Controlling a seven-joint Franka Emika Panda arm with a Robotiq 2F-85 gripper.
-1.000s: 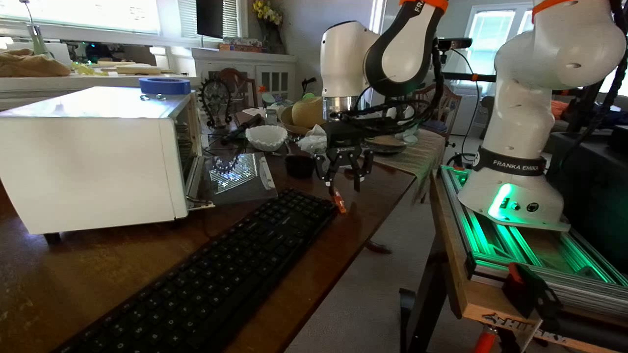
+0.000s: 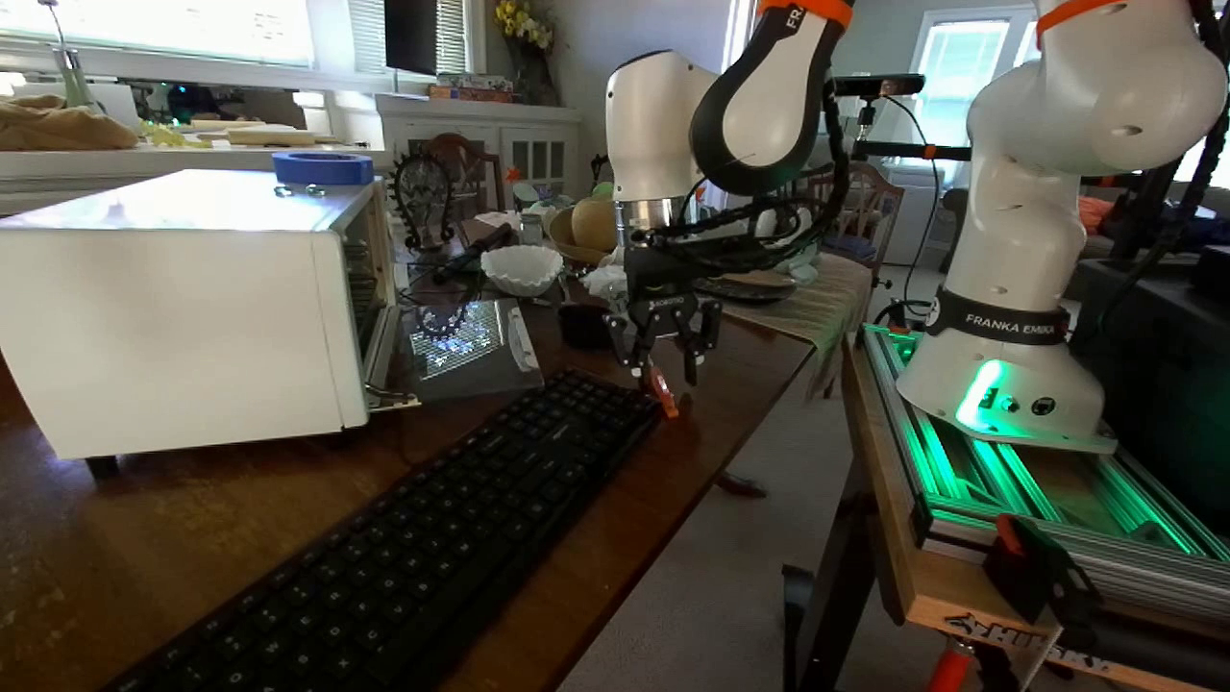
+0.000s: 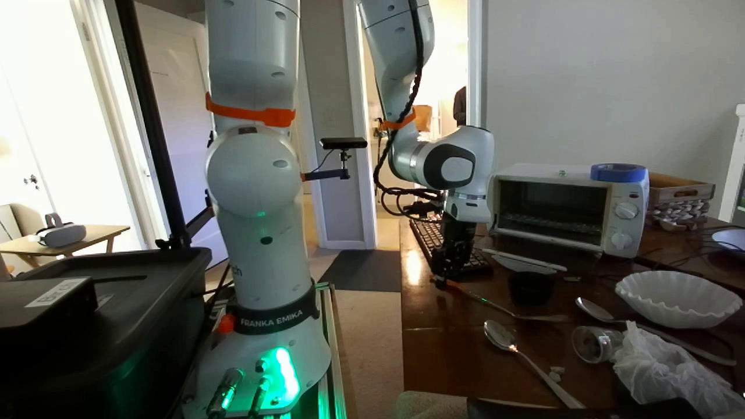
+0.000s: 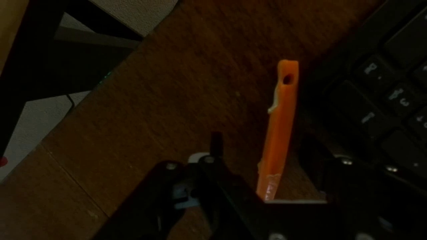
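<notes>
An orange handle of a utensil lies on the brown table beside the keyboard's end. In exterior view 2 the orange handle runs into a thin metal shaft pointing away from the keyboard. My gripper is over the handle, its fingers on either side with gaps showing, nearer the right one. In exterior view 1 my gripper points down just above the table, its fingers apart. The wrist view hides the handle's lower end behind the gripper. Contact with the table cannot be made out.
The black keyboard lies close to the gripper. A white toaster oven has its door lowered. A black cup, a spoon and a white bowl share the table. The table edge is near.
In exterior view 1 my arm has moved left and slightly lower, and the gripper's fingers look somewhat closer to the table. The orange handle appears unmoved.
</notes>
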